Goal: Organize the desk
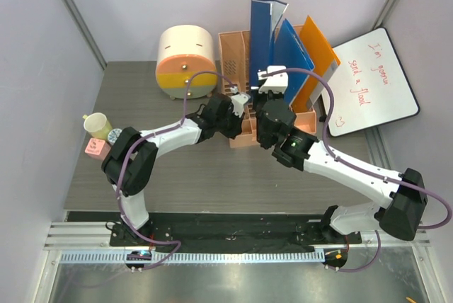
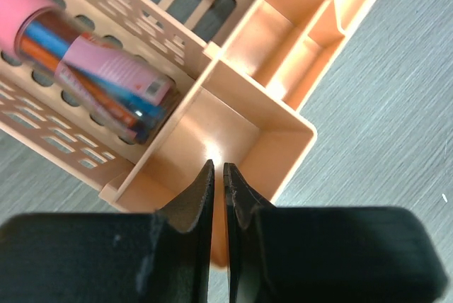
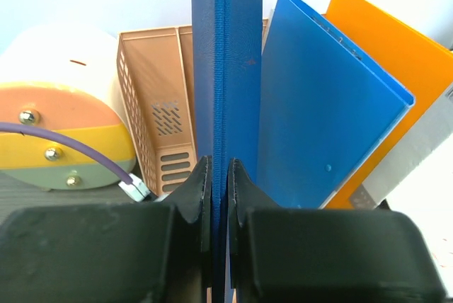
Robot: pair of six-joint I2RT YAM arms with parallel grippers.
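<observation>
An upright blue folder stands over the peach desk organizer. My right gripper is shut on that folder's spine edge. A second blue folder and an orange folder lean to the right in the organizer. My left gripper is at the organizer's front corner, its fingers close together with a narrow gap. The front compartment's wall shows in that gap; whether both fingers touch it is unclear. A pink-capped clear tube of pens lies in a slotted compartment beside an empty one.
A striped drawer box stands left of the organizer. A whiteboard leans at the right. A mug and a pink block sit at the far left. The front desk area is clear.
</observation>
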